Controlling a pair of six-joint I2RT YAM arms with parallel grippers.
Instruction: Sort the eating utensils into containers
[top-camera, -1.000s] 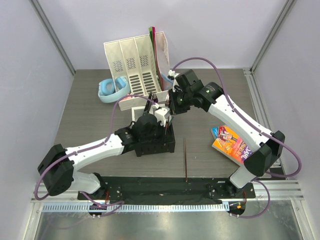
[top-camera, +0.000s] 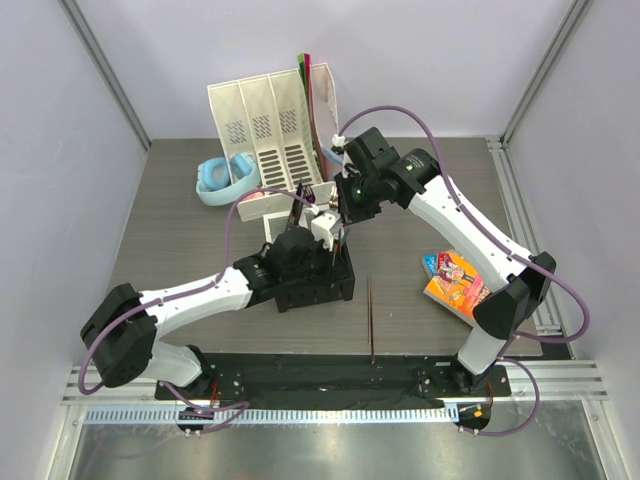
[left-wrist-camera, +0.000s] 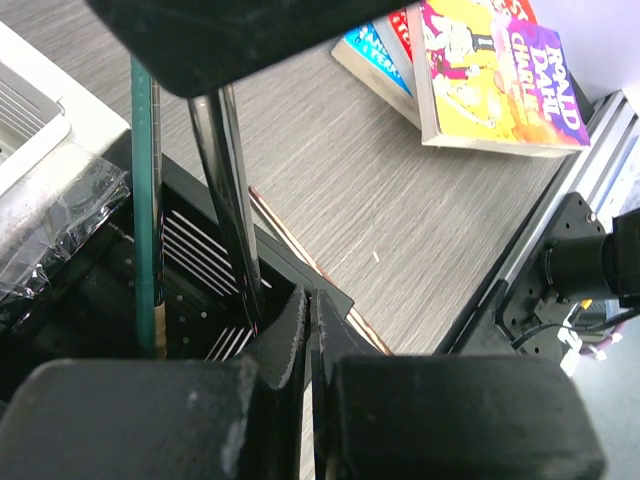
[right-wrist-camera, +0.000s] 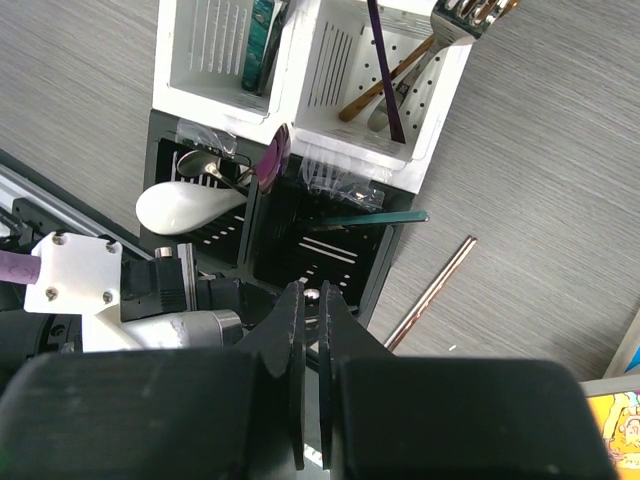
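The black basket (right-wrist-camera: 325, 262) has slotted compartments, with the white basket (right-wrist-camera: 425, 165) joined against it. From my right gripper, shut, a shiny metal utensil (left-wrist-camera: 225, 170) hangs down into a black compartment, tip near the slotted wall. A teal-handled utensil (left-wrist-camera: 147, 220) stands in that compartment. My left gripper is shut at the black basket's rim corner; whether the rim is pinched cannot be told. A white spoon (right-wrist-camera: 180, 207), a metal spoon (right-wrist-camera: 197, 165) and a purple spoon (right-wrist-camera: 272, 160) occupy the other black compartment. Brown chopsticks (top-camera: 370, 315) lie on the table.
The white compartments hold a fork (right-wrist-camera: 458, 22), a purple handle (right-wrist-camera: 385, 75) and other utensils. Books (top-camera: 458, 283) lie at the right. Behind stand a cream file holder (top-camera: 262, 115) and blue headphones (top-camera: 215, 175). Table space around the chopsticks is clear.
The black basket and my left arm have shifted slightly right. My right arm has moved slightly left, with its gripper still over the basket.
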